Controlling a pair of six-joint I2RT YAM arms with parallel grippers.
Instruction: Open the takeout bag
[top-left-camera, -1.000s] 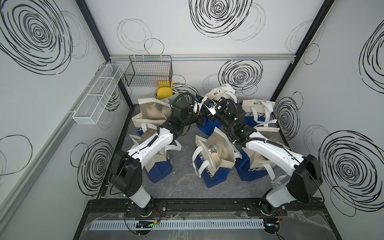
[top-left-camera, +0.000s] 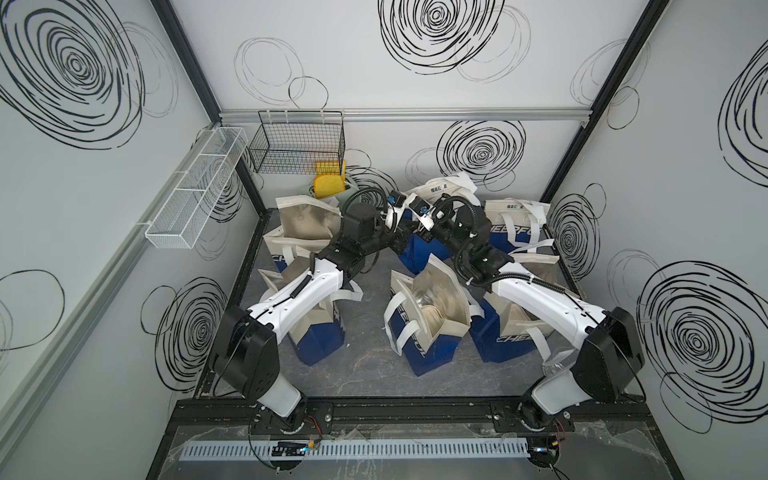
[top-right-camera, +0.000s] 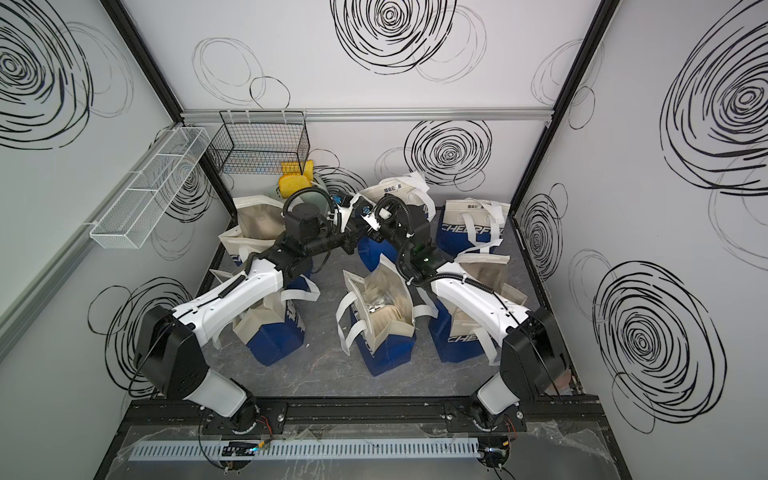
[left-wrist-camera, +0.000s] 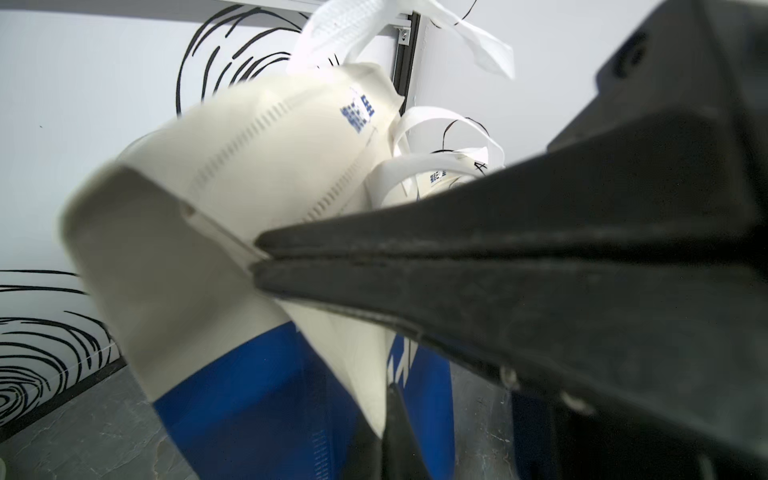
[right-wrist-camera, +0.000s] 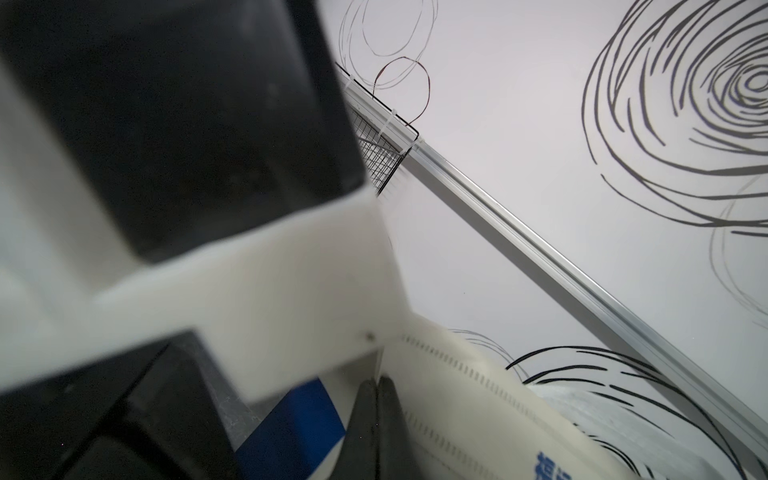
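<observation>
A cream-and-blue takeout bag (top-left-camera: 417, 254) stands at the back middle, its folded cream top (left-wrist-camera: 272, 152) filling much of the left wrist view. My left gripper is shut with its fingertips on a creased edge of that top, which seems pinched between them. My right gripper is shut at the cream fabric (right-wrist-camera: 472, 400) of the same top; whether fabric is between its tips is hard to tell. The two wrists are close together over the bag and partly hide it in the top views.
Other bags stand around: open ones at front middle (top-left-camera: 424, 320) and left (top-left-camera: 320, 336), more at right (top-left-camera: 512, 224). A black wire basket (top-left-camera: 296, 140) and white rack (top-left-camera: 192, 192) hang at back left. Grey floor (top-left-camera: 376, 368) shows between the bags.
The top of the back middle bag has shifted very slightly; both arms are nearly still.
</observation>
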